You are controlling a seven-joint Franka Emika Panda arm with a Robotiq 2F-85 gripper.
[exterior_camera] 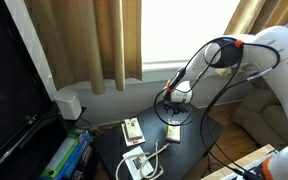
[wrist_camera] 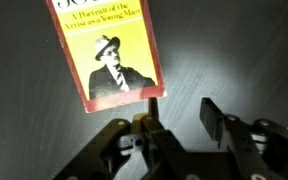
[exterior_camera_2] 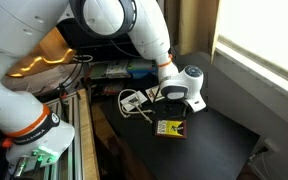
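Note:
A book with a yellow, red-edged cover and a man in a hat (wrist_camera: 118,68) lies flat on the dark table, partly in the wrist view. In the second exterior view the same book (exterior_camera_2: 171,128) lies in front of the arm's end. My gripper is open, its fingers apart with only bare table between them. It stands beside the book's lower corner, with the left fingertip close to that corner in the image. From the first exterior view, the gripper hangs above the far end of the book (exterior_camera: 173,132); its exact height is hard to tell.
Another book (exterior_camera: 133,130) lies to the left, near a white device (exterior_camera: 139,164) and a loose pale cable (exterior_camera: 156,163). Several books (exterior_camera: 69,158) line the left edge. Curtains and a window wall stand behind. To the right, the table (exterior_camera_2: 221,140) is clear.

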